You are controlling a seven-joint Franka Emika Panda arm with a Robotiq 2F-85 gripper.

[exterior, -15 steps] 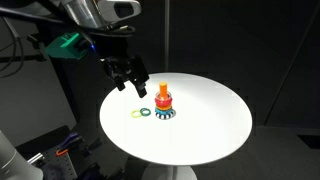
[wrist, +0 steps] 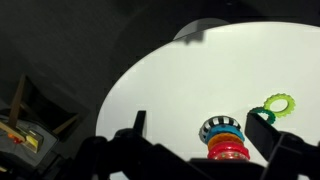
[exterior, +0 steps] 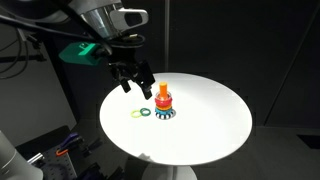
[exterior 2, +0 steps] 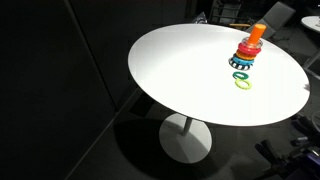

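A ring stacker point(exterior: 164, 102) with an orange post and coloured rings stands upright on the round white table point(exterior: 210, 115). Beside it a green ring point(exterior: 146, 112) and a yellow-green ring point(exterior: 136, 114) lie flat on the tabletop. My gripper point(exterior: 137, 90) is above the table's near left part, apart from the stacker. Seen from the wrist, its fingers point(wrist: 139, 124) are spread wide with nothing between them. The stacker point(wrist: 222, 138) shows low in that view, its lower end partly hidden by the gripper body, and the two rings lie to its right.
Most of the tabletop is bare, with wide free room away from the stacker point(exterior 2: 242, 52). The table's rounded edge drops to a dark floor. A wooden item with small coloured things point(wrist: 28, 138) sits off the table at the left of the wrist view.
My gripper has shifted slightly to the right in exterior view 1, and the arm's upper part has tilted a little. The stacker and loose rings have not moved.
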